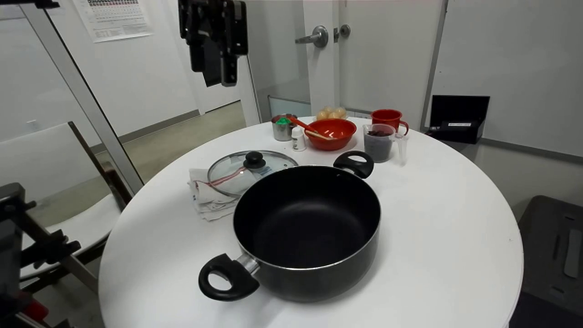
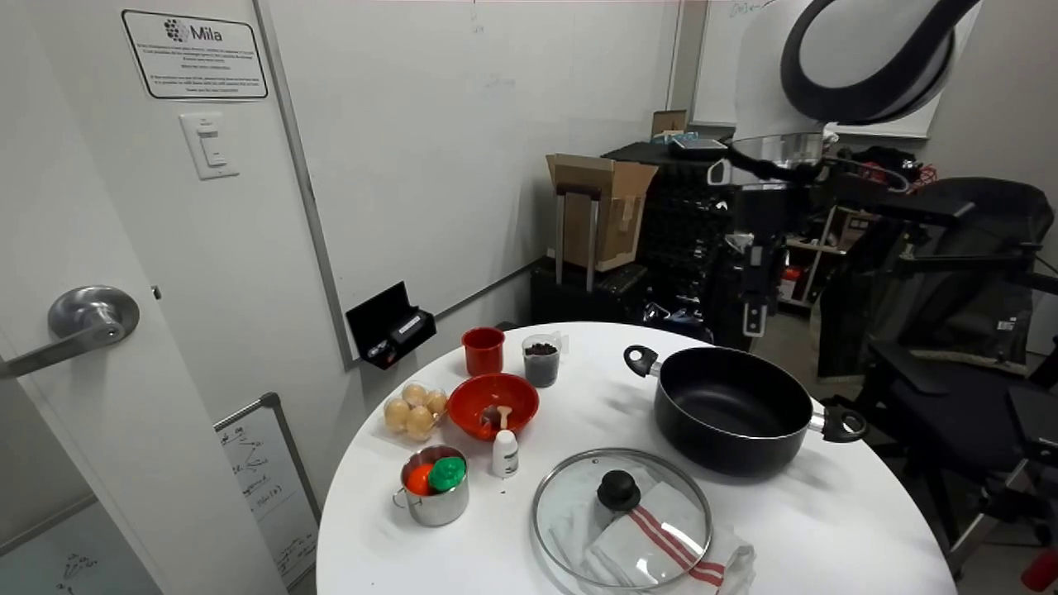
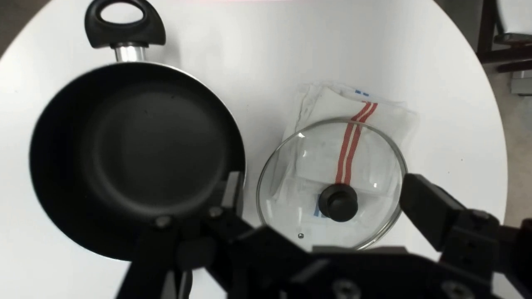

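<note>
High above the table hangs my gripper (image 1: 218, 76), clear of everything below it. In the wrist view its fingers (image 3: 424, 211) stand wide apart, and nothing is held; the gripper is open. Between them, farther down, shows a glass lid (image 3: 279, 199) with a black knob (image 3: 339, 202). The lid rests partly on a folded white towel (image 2: 635, 555) with red stripes. Beside the lid sits a deep black pot (image 1: 306, 218), uncovered and seemingly empty, with two looped handles (image 1: 228, 278).
Toward the door stand a metal cup (image 2: 436, 501), a white bottle (image 2: 505, 454), a red bowl (image 2: 521, 402), several round yellowish items (image 2: 417, 411), a red mug (image 2: 483, 352) and a clear measuring cup (image 2: 541, 365). Bare tabletop (image 1: 448, 235) lies right of the pot in exterior view 1.
</note>
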